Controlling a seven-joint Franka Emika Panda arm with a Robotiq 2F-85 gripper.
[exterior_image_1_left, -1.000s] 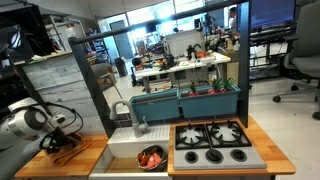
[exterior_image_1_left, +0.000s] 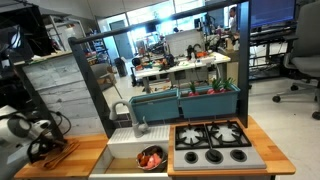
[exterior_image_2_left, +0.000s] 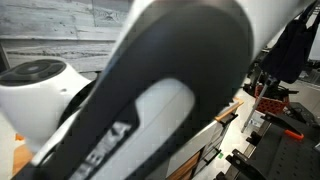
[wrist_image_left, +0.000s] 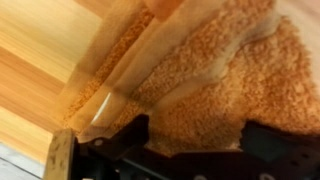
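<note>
An orange-brown cloth (wrist_image_left: 180, 85) fills most of the wrist view, rumpled and folded on a light wood surface (wrist_image_left: 35, 60). At the lower edge of that view my gripper has its two dark fingers well apart, with the cloth spread under and between them. It is not clear how firmly the fingers press on it. From outside, the cloth (exterior_image_1_left: 58, 157) lies at the left end of the wooden counter (exterior_image_1_left: 88, 147), with my gripper (exterior_image_1_left: 40, 150) low over it. Exterior view 2 is mostly blocked by the arm, so gripper and cloth are hidden there.
Right of the cloth is the sink (exterior_image_1_left: 125, 150) with a faucet, holding a metal pot (exterior_image_1_left: 152, 158) of red items. Beyond it stands a stove (exterior_image_1_left: 213, 145). Blue bins (exterior_image_1_left: 208, 104) line the back. A plank wall (exterior_image_1_left: 60, 85) rises behind the cloth.
Compared with about a second ago, the arm has shifted left, away from the sink. Gripper and cloth are both now slightly farther left than about a second ago.
</note>
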